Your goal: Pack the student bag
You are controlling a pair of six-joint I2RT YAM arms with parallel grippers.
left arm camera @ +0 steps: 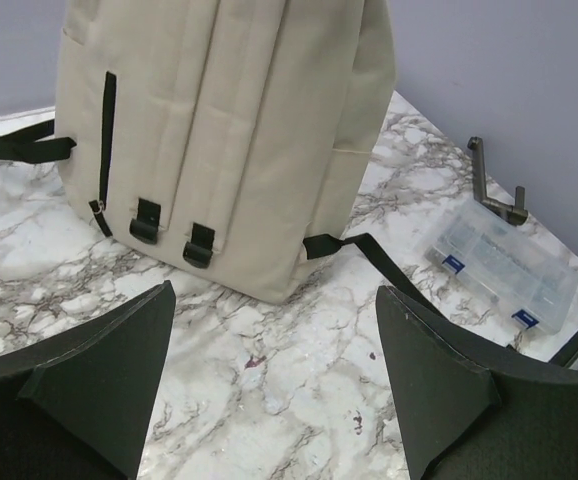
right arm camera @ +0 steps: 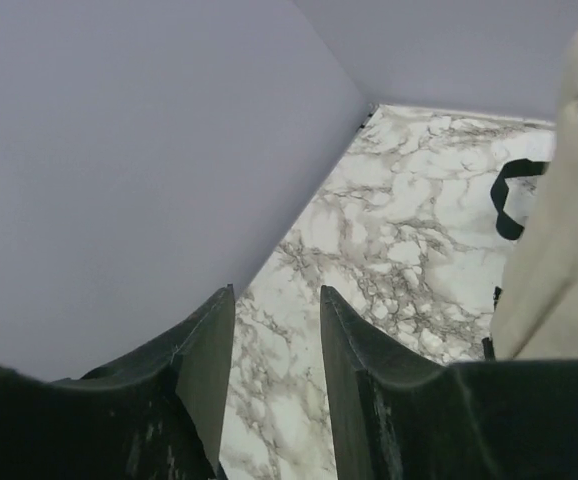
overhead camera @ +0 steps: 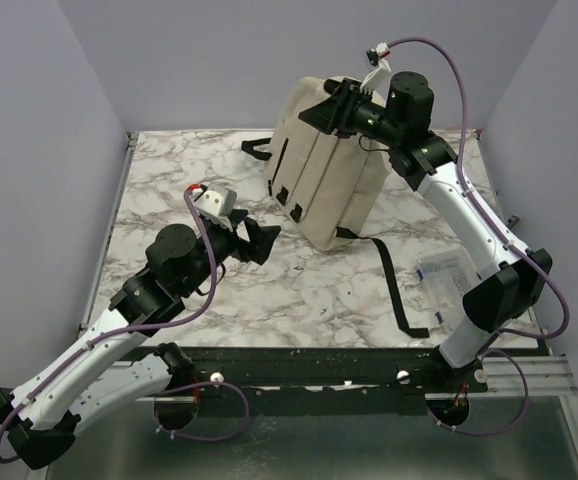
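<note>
A cream backpack (overhead camera: pixel 324 175) stands at the back centre, with black straps and buckles; a long black strap (overhead camera: pixel 394 290) trails forward over the marble. My right gripper (overhead camera: pixel 334 105) is at the bag's top. In the right wrist view its fingertips (right arm camera: pixel 334 310) stand apart with no fabric between them, the cream fabric (right arm camera: pixel 549 270) close at the right. My left gripper (overhead camera: pixel 254 235) stands open in front of the bag's lower left, its fingers apart over bare marble in the left wrist view.
A clear plastic case (left arm camera: pixel 504 265) with blue latches lies on the right, near a metal fitting (left arm camera: pixel 479 170). Grey walls border the left, right and back. The marble table (overhead camera: pixel 159 170) is clear at left and front centre.
</note>
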